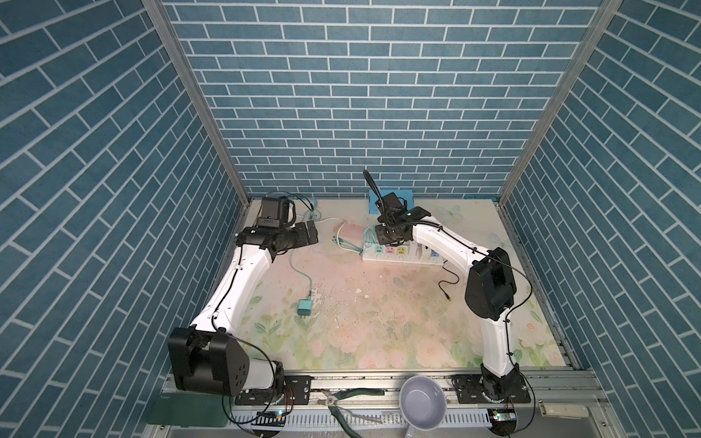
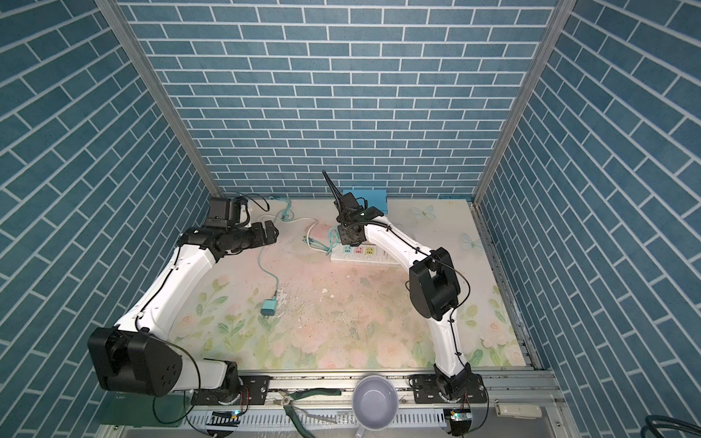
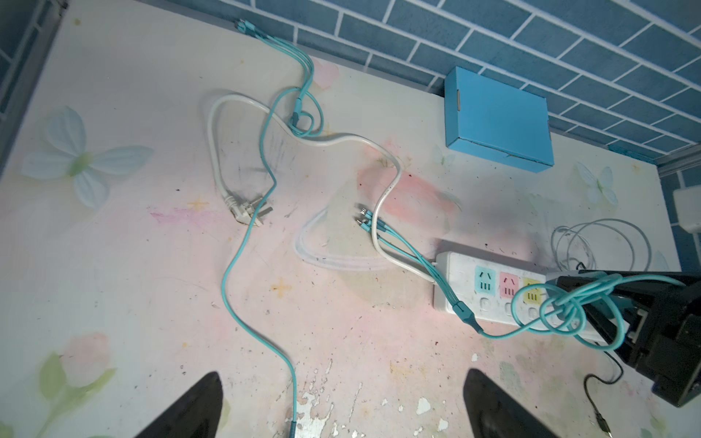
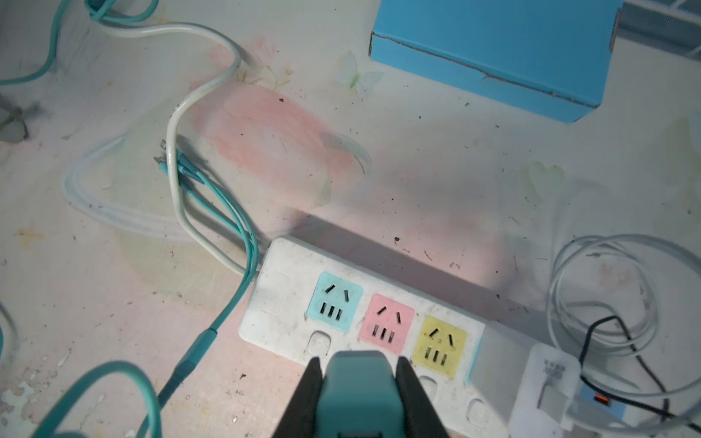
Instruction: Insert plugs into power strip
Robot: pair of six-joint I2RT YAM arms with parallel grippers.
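Observation:
The white power strip [image 4: 284, 292] has blue, pink and yellow sockets, with adapters at its right end. My right gripper is shut on a teal plug [image 4: 359, 387], held over the strip's front, with looped teal cable hanging from it. My left gripper [image 1: 305, 233] is open over the left part of the table, apart from the strip. A teal adapter [image 1: 304, 307] lies at the front left on its cable. Teal multi-tip cables [image 3: 409, 248] and a white plug [image 3: 244, 211] lie left of the strip.
A blue box [image 3: 496, 116] sits against the back wall. Coiled white cable [image 4: 598, 292] lies behind the strip's right end. A black cable [image 3: 598, 379] runs out in front. The table's front middle is mostly clear.

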